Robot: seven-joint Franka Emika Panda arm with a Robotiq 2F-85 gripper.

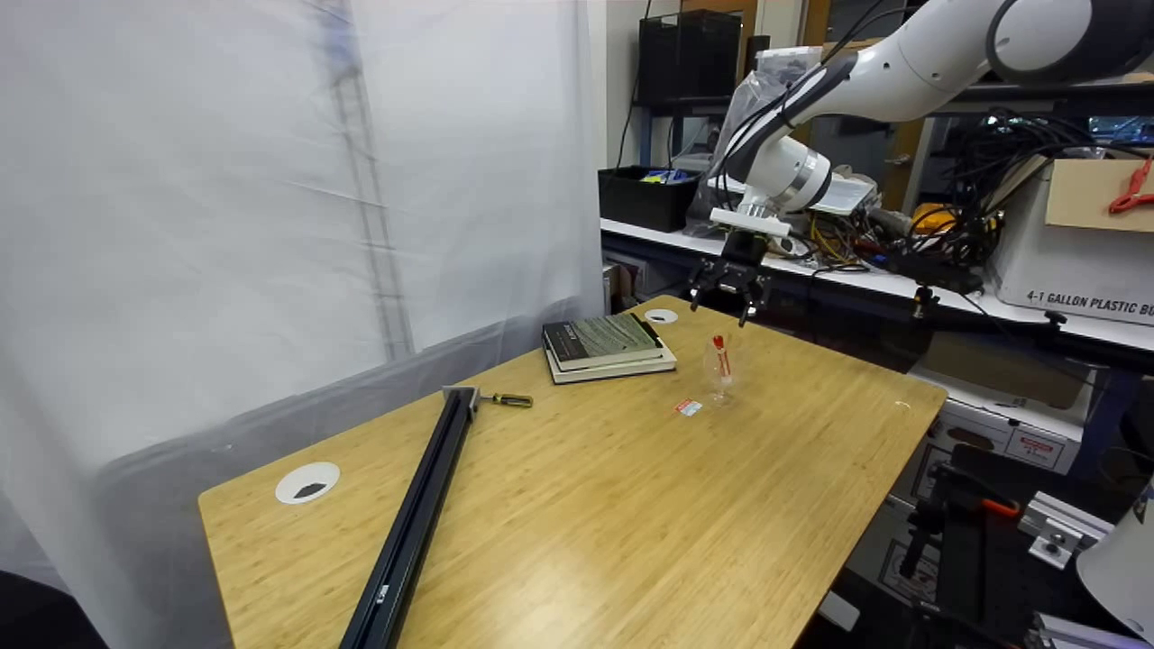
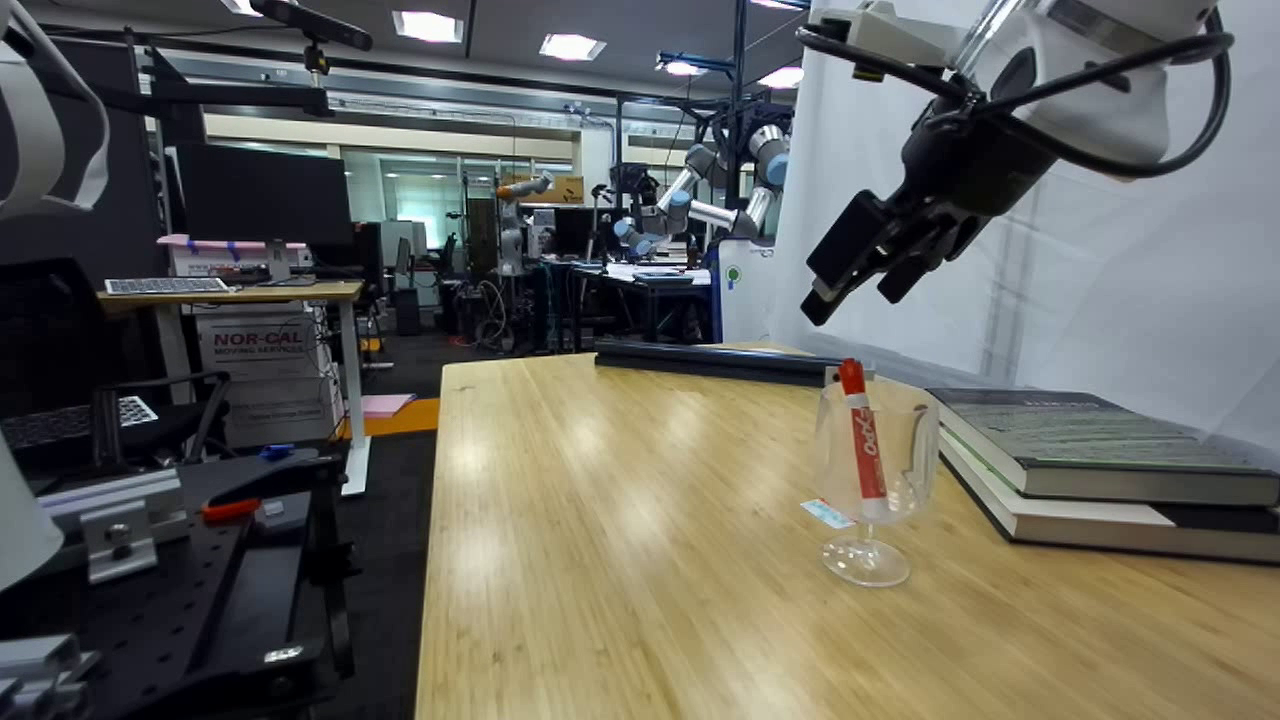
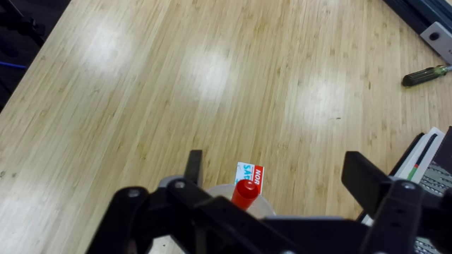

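Note:
A red-and-white marker (image 2: 866, 450) leans inside a clear stemmed cup (image 2: 914, 474), its red cap poking above the rim. In the wrist view the red cap (image 3: 245, 193) shows below the gap between the fingers, and the gripper's body hides most of the cup. My gripper (image 1: 722, 308) hangs in the air above the table's far end, higher than the marker and apart from it. Wide open, the gripper has nothing between its fingers.
Two stacked books (image 2: 1104, 450) lie beside the cup, and a small printed card (image 3: 250, 173) is flat near its foot. Farther along are a screwdriver (image 1: 508, 400) and a long black rail (image 1: 416, 519). Much of the wooden table (image 1: 649, 508) is bare.

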